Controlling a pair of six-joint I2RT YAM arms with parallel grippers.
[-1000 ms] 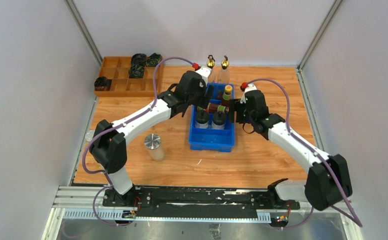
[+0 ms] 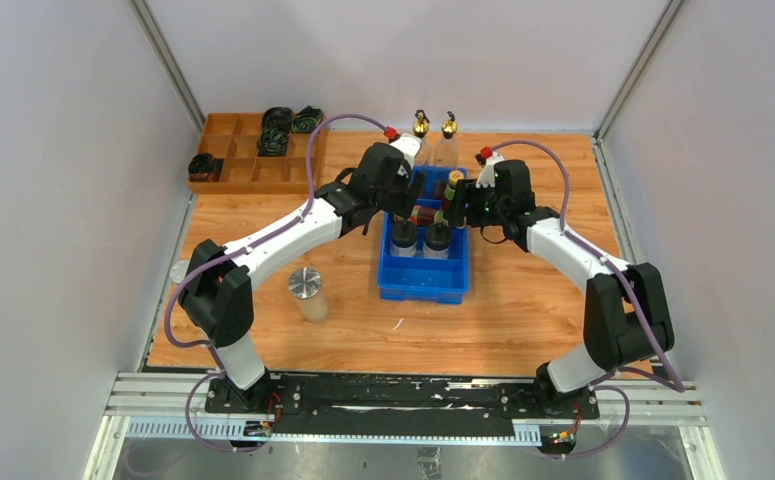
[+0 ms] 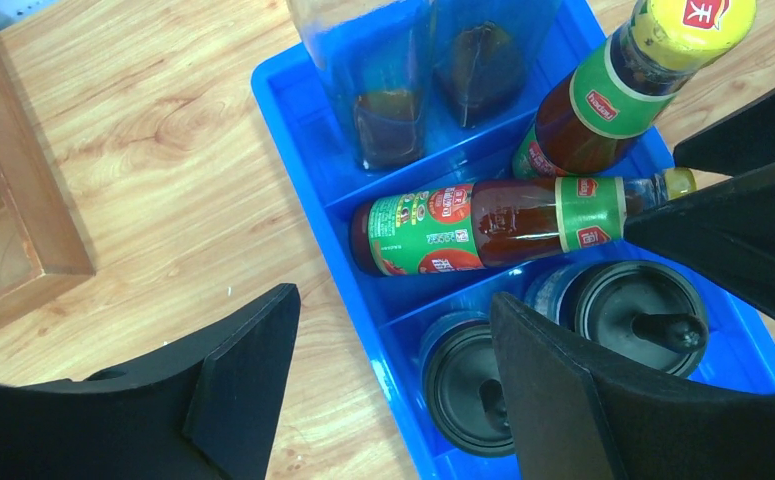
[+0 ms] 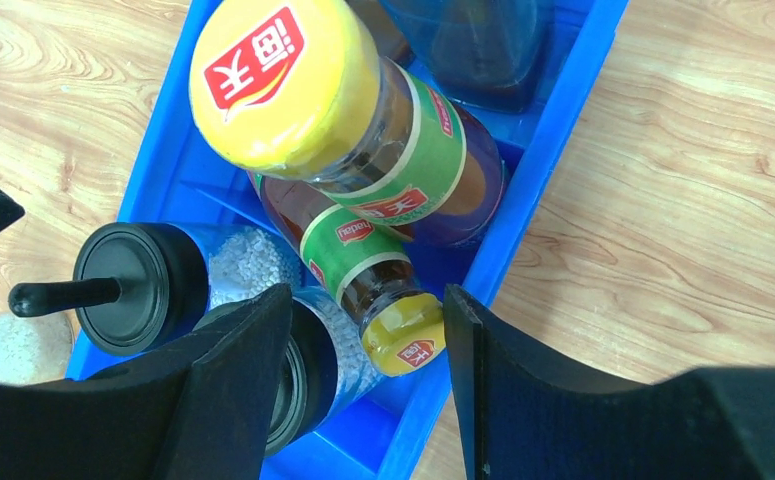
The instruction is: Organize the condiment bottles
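Observation:
A brown sauce bottle (image 3: pixel 523 218) with a green label lies on its side across a compartment of the blue bin (image 2: pixel 420 292). Its yellow cap (image 4: pixel 403 335) sits at the bin's right wall. Another such bottle (image 4: pixel 453 165) stands upright beside it, toward the back right. My left gripper is open over the bin's left edge, nothing between its fingers. The right gripper is open too, with the lying bottle's cap and neck seen between its fingers, close to the right one; whether they touch cannot be told.
Two black-lidded jars (image 2: pixel 437 240) share the compartment in front, and two clear bottles with gold tops (image 2: pixel 448 152) stand in the back one. The bin's front compartment is empty. A steel-lidded jar (image 2: pixel 309 295) is left of the bin; a wooden tray (image 2: pixel 233 165) lies back left.
My right gripper has moved back and slightly left, up to the lying bottle's cap end. The left arm has stayed in place.

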